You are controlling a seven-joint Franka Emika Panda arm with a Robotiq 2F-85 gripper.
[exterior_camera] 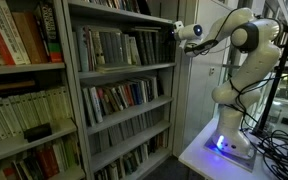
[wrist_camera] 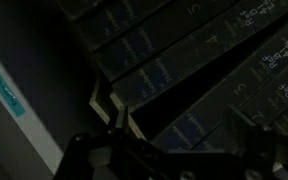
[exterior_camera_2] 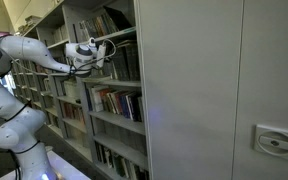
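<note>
My gripper (exterior_camera: 175,35) is up by the right end of an upper bookshelf, beside a row of dark books (exterior_camera: 144,48). The wrist view has dark, numbered book spines (wrist_camera: 199,60) running diagonally, with a black gap between two groups of them. At the bottom of that view my gripper stands open in front of the spines, its fingers dim and apart. Nothing shows held between them. Exterior view 2 also has the gripper (exterior_camera_2: 108,48) near the upper shelf, too small for its fingers to be clear.
A tall bookcase (exterior_camera: 81,100) with several filled shelves stands left of the arm. The shelf's light side edge (wrist_camera: 29,125) runs close by at left in the wrist view. A white table (exterior_camera: 209,160) carries the arm's base.
</note>
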